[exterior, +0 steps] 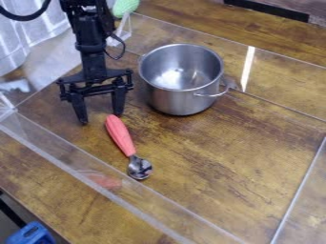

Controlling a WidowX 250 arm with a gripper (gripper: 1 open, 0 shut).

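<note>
The black gripper (97, 107) stands low over the wooden table at the left, its fingers apart with nothing visible between them. To its lower right lies a spoon with a red handle (118, 135) and a steel head (139, 168), pointing toward the front. A steel pot (178, 97) stands just right of the gripper, its inside empty as far as it shows.
Clear plastic walls (114, 198) edge the work area along the front left and right. A light green object (125, 8) is at the back. The wooden table (242, 152) is otherwise clear to the right and front of the pot.
</note>
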